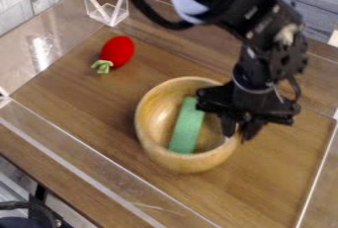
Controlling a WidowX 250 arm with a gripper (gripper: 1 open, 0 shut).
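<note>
A tan wooden bowl [157, 132] sits in the lower middle of the table, with a green block [188, 125] inside it. My gripper [224, 125] is low over the bowl's right side, its body hiding that part of the rim. Whether its fingers hold the rim or anything else is unclear. A red vegetable with a green stem [115, 51] lies at the upper left, apart from the bowl.
The wooden table [93, 114] is clear to the left and front right of the bowl. A clear plastic piece [109, 5] stands at the back left. Low walls edge the table.
</note>
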